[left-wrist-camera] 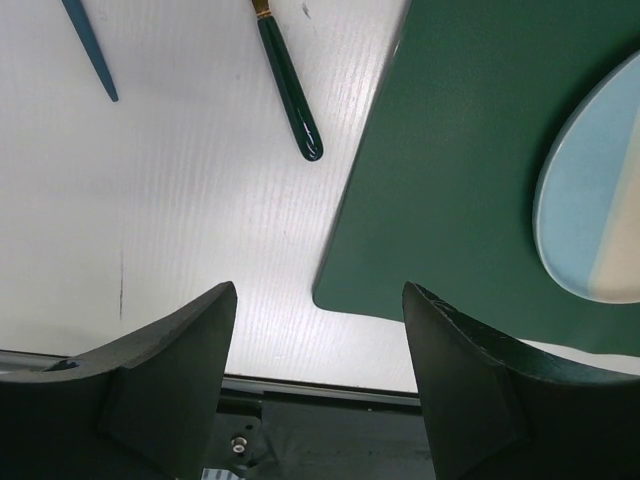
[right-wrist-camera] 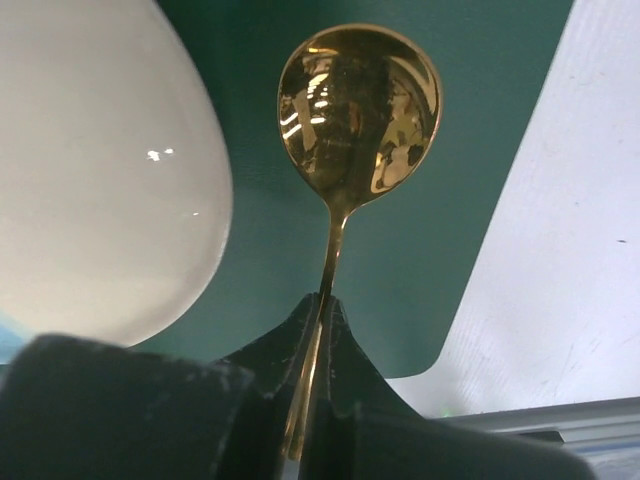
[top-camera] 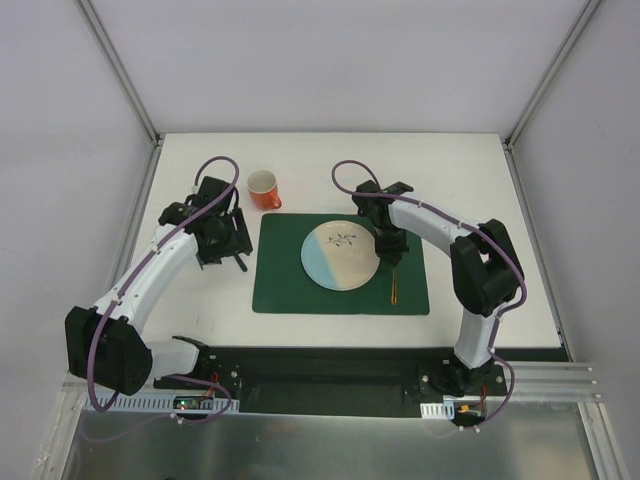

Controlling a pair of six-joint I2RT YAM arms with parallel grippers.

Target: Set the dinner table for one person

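Note:
A gold spoon (right-wrist-camera: 350, 130) is gripped by its thin handle in my right gripper, which is shut on it. Its bowl points toward the back of the table, over the green placemat (top-camera: 280, 290), right of the plate (top-camera: 322, 262). In the top view the handle end sticks out toward the front; whether the spoon touches the mat, I cannot tell. My left gripper is open and empty, above the table left of the mat. Below it lie a dark green-handled utensil (left-wrist-camera: 290, 90) and a blue-handled one (left-wrist-camera: 92, 50), their far ends cut off.
An orange-red mug (top-camera: 263, 188) stands behind the mat's left corner. The white table (top-camera: 460, 160) is clear at the back and along its right side.

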